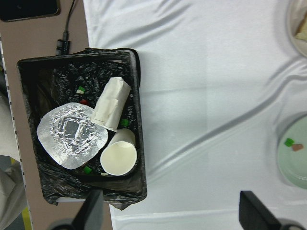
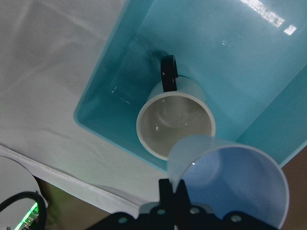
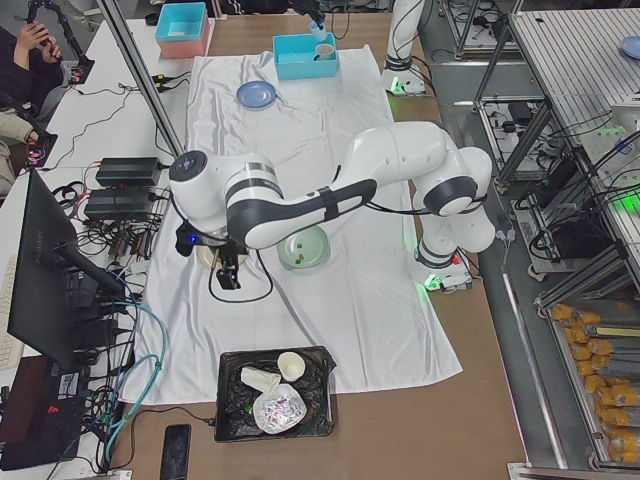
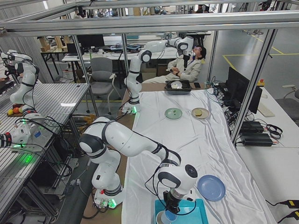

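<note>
My left gripper (image 3: 225, 270) hangs above the table near the beige plate (image 4: 202, 113); in the left wrist view its fingers stand apart with nothing between them. Below lies a black-lined tray (image 1: 33, 120) with crumpled foil (image 1: 72, 134), a white paper cup (image 1: 118, 154) and folded paper (image 1: 110, 103). At the other end my right gripper is shut on the wall of a translucent blue cup (image 2: 235, 187), held over the turquoise bin (image 2: 105, 86), where a white mug (image 2: 175, 120) with a dark handle stands.
A green plate (image 1: 295, 163) with small pieces and a blue plate (image 4: 211, 187) rest on the white cloth, whose middle is clear. A monitor (image 3: 40, 280) and cables line one side; a phone (image 3: 175, 450) lies by the tray.
</note>
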